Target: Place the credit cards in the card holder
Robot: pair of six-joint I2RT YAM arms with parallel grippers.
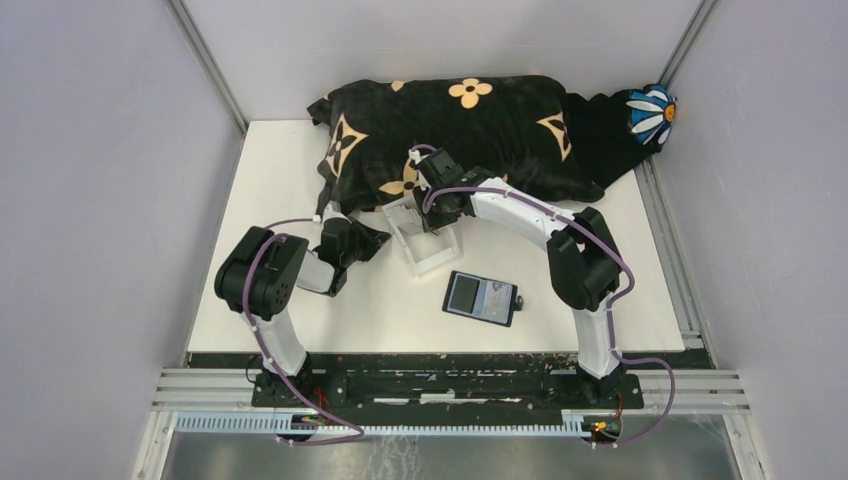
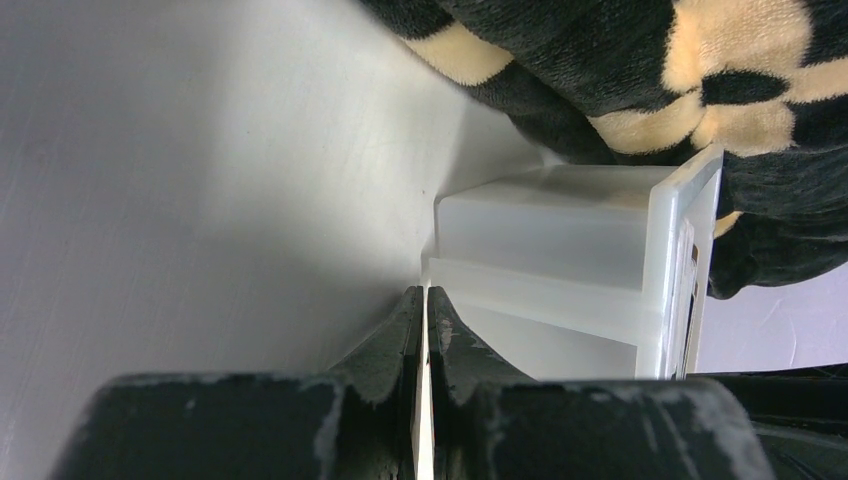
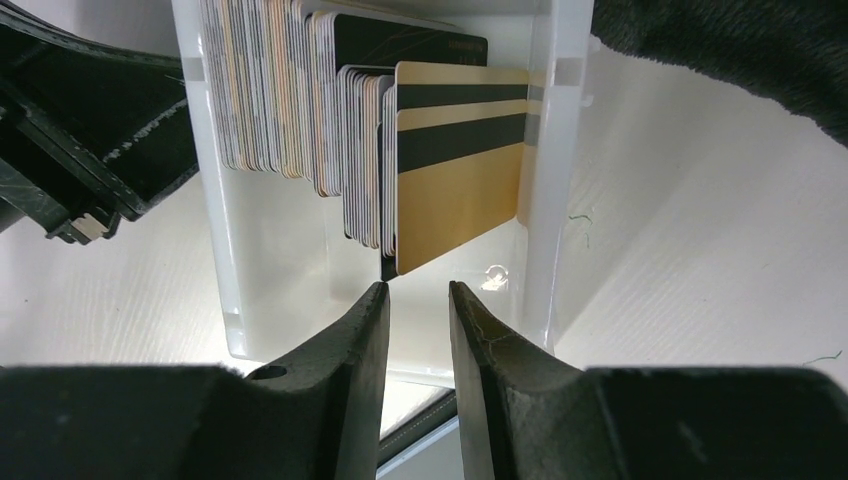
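A white open tray (image 1: 437, 264) stands near the table's middle. Inside it a row of cards (image 3: 455, 190) is on edge, the front one gold with black stripes. Over the tray, my right gripper is part open just short of the gold card's lower corner, nothing between its fingers. At the tray's left side is my left gripper, shut, with a thin white strip running between its fingers that looks continuous with the tray's edge. A flat black-framed case (image 1: 482, 298), apparently the card holder, lies on the table in front of the tray.
A dark flowered cushion (image 1: 440, 120) fills the back of the table, close behind the tray. Beside it at back right lies a dark cloth with a blue flower (image 1: 651, 112). The table's front left and right are clear.
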